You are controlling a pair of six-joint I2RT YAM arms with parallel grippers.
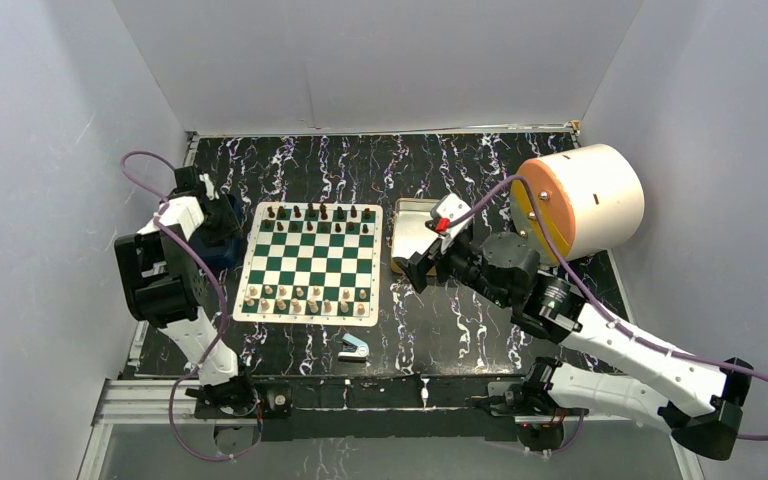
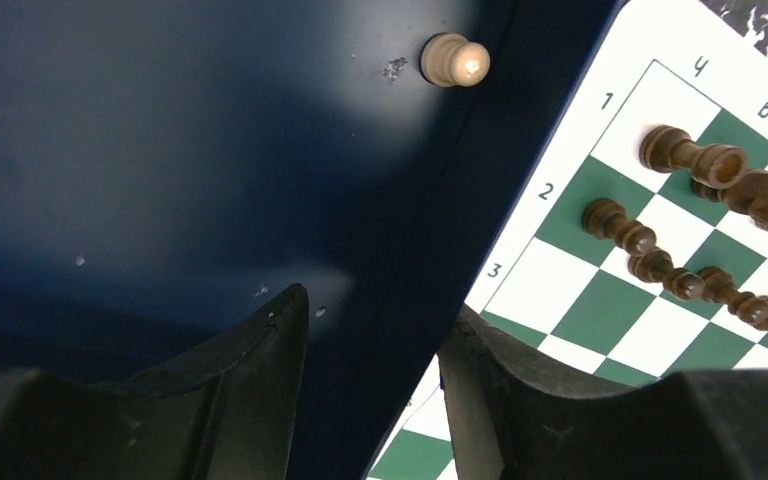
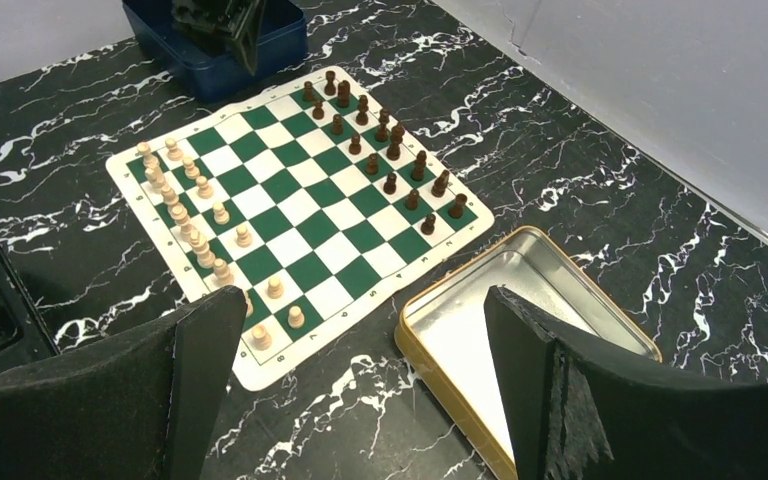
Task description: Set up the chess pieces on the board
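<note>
A single light wooden pawn (image 2: pixel 454 60) stands upright inside the dark blue bin (image 2: pixel 540 100), near the wall beside the board. My left gripper is open over the bin's edge, apart from the pawn, with nothing between its fingers. The green and white chessboard (image 1: pixel 310 262) carries two rows of dark pieces along its far side and two rows of light ones along its near side. Dark pawns (image 2: pixel 620 225) show close to the bin in the left wrist view. My right gripper hangs open and empty near the metal tray.
The gold-rimmed tray (image 3: pixel 530 235) right of the board looks empty. A blue stapler-like object (image 1: pixel 354 347) lies in front of the board. A large white and orange cylinder (image 1: pixel 580 200) stands at the right. Dark marbled table behind the board is clear.
</note>
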